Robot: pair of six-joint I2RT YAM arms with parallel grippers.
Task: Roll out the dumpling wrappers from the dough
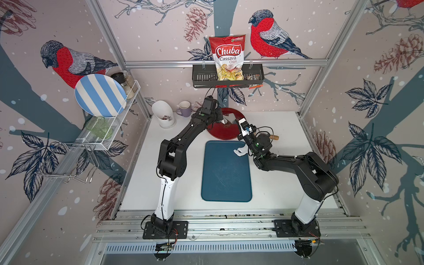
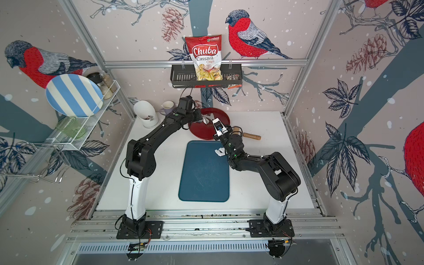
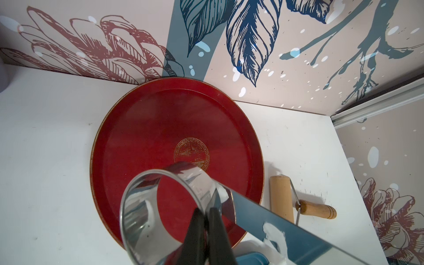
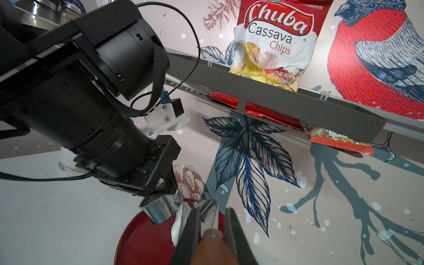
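Note:
A shiny metal ring (image 3: 125,212) hangs over the red tray (image 3: 114,106); my left gripper is shut on its thin rim. Facing it, my right gripper is shut on the brown wooden handle (image 4: 214,247) of a flat metal blade (image 3: 304,238). That blade also spans part of the tray, its far end close to the ring; contact cannot be told. White dough (image 4: 177,223) shows beside the blade in the right wrist view. More white dough (image 1: 241,151) lies at the upper right corner of the blue board (image 1: 226,176).
A wooden roller (image 3: 281,198) lies right of the tray. Behind on the left stand a mug (image 1: 183,108) and a white container (image 1: 162,112). A dark shelf (image 1: 227,76) with a chips bag overhangs the back. Most of the board is bare.

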